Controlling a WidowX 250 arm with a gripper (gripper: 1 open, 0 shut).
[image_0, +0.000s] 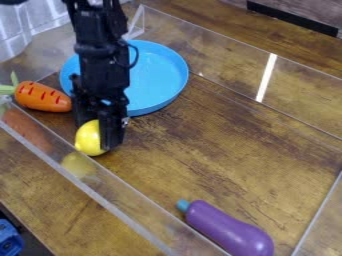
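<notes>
My dark gripper (102, 122) is low over a yellow lemon-like object (91, 142), its fingers around or just above its upper part; I cannot tell whether they touch it or how far they are closed. Behind the arm lies a blue round plate or bowl (158, 72), partly hidden by it.
An orange carrot (40, 96) lies at the left, a purple eggplant (227, 226) at the lower right, and a blue object (6, 238) at the lower left corner. A transparent wall crosses the foreground. The wooden surface (241, 130) is otherwise clear at the right.
</notes>
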